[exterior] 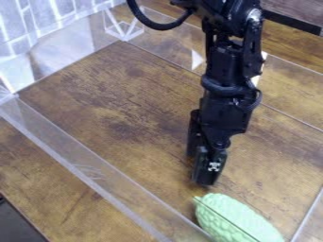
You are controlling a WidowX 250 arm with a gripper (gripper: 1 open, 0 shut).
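Note:
My black arm reaches down from the top of the view, its gripper (pixel 207 161) low over the wooden floor of a clear-walled enclosure, a little right of centre. The fingertips are dark and close to the wood; I see nothing held between them. A pale green ridged oblong object (pixel 237 220) lies at the bottom right, just below the gripper and apart from it.
Clear plastic walls (pixel 89 170) border the wooden surface (pixel 101 104). A white item behind the arm is mostly hidden. The left and middle of the floor are bare. A white draped cloth (pixel 44 28) is at the top left.

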